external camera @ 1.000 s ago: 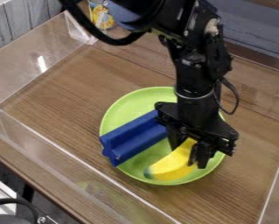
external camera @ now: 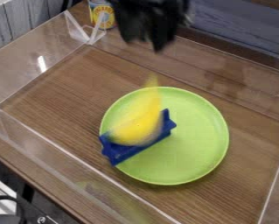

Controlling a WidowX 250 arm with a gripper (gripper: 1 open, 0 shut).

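A blurred yellow banana-like object (external camera: pixel 136 122) is in motion over a blue block (external camera: pixel 125 150), which lies on the left part of a green plate (external camera: pixel 191 153). The dark robot gripper (external camera: pixel 153 26) is a blur at the top of the view, above and apart from the plate; its fingers are too blurred to show their state.
A wooden table (external camera: pixel 54 101) has clear room left and right of the plate. A can (external camera: pixel 101 14) stands at the back left. Clear plastic walls line the left side, and a black cable is at the lower left.
The arm has risen from the plate to the top of the view. The yellow object has moved up and left from the plate's front part and is now falling above the blue block.
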